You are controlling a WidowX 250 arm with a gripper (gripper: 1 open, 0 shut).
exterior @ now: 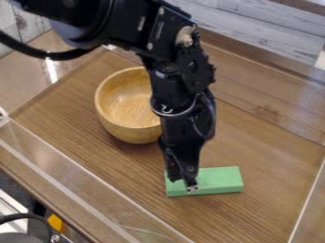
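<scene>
My black gripper (185, 173) points straight down at the left end of a flat green block (219, 179) near the front of the wooden table. Its fingertips are at the block, and they look close together; whether anything is between them is hard to see. A round wooden bowl (122, 106) sits behind and left of the gripper, partly hidden by the arm.
The wooden table (267, 123) is clear to the right and behind the block. A white plank wall (273, 21) runs along the back. Clear edging borders the table at the front left, with cables beyond it.
</scene>
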